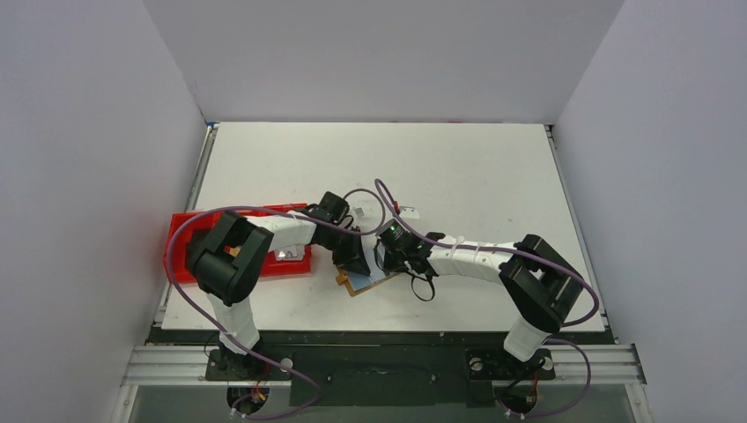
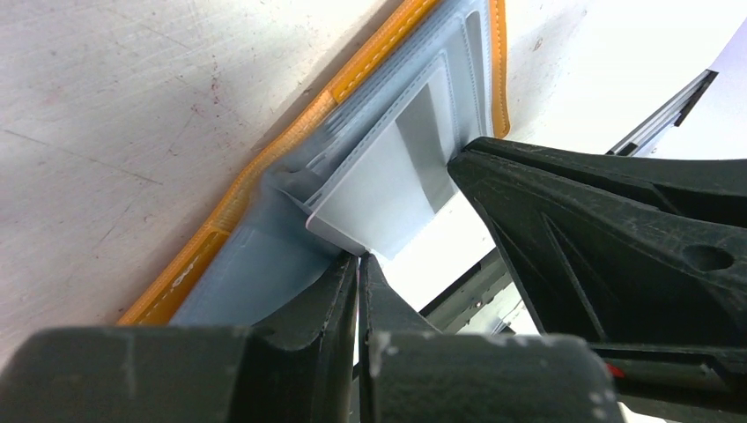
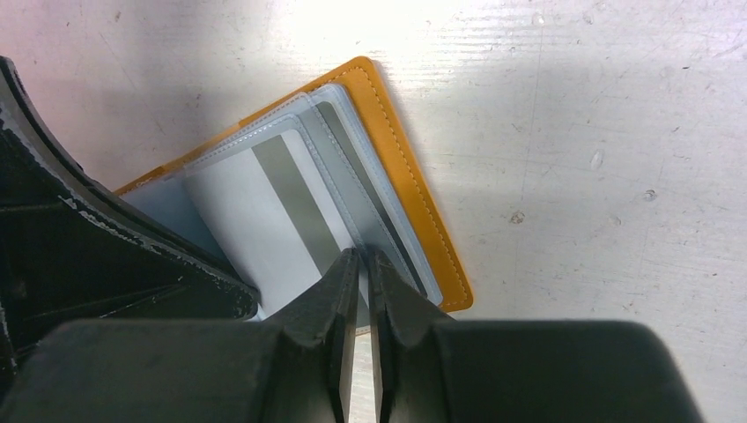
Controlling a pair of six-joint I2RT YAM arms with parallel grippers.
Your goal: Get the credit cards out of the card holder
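Note:
The card holder (image 1: 355, 290), orange-edged with clear bluish sleeves, lies open at the front middle of the table. In the left wrist view a white card (image 2: 380, 198) with a grey stripe shows inside a clear sleeve (image 2: 255, 273). My left gripper is shut, its tips at the card's near edge; whether sleeve film is between them is unclear. Over the striped end of the card (image 3: 260, 216), my right gripper rests its tips on the sleeve with a narrow slit between its fingers. Whether they pinch anything is hidden.
The two grippers stand very close together over the holder. A red tray (image 1: 288, 269) with items in it sits at the left, partly under my left arm. Bare tabletop (image 1: 379, 154) stretches behind the arms and to the right.

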